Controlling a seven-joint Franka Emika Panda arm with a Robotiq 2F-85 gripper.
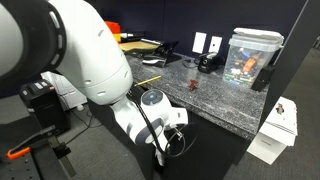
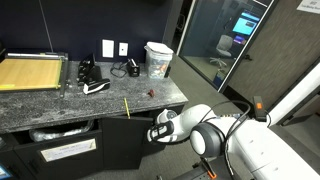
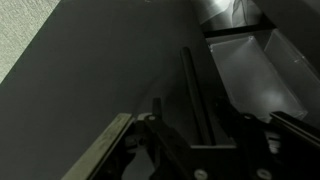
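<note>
A dark flat panel fills much of the wrist view, with a long thin black bar, like a handle, standing along it. My gripper is at the bottom of that view. Its fingers are apart, and the bar runs up between them; whether either finger touches it is too dark to tell. In exterior view 1 the white wrist is low in front of the counter, and the fingertips are hard to make out. Exterior view 2 has the arm at the right end of the cabinets, beside a dark panel.
Above stands the stone countertop, its edge close to the arm. On it are a clear tub of colourful items and a small red object. An open space with a clear bin lies right of the bar. A white box sits at the right.
</note>
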